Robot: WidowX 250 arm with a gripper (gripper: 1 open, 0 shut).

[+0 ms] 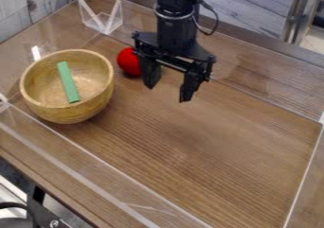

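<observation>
The black robot arm reaches down from the top centre, its gripper (171,71) hanging over the middle of the wooden table (215,166) with dark fingers spread to either side; whether it holds anything is hard to tell. Just left of it, partly behind the arm, lies a red round object (128,61). A wooden bowl (95,95) at the left holds a green bar (67,81).
A clear plastic container (101,16) sits at the back left. The right and front of the table are bare. A dark cable or part (13,216) shows at the bottom left corner.
</observation>
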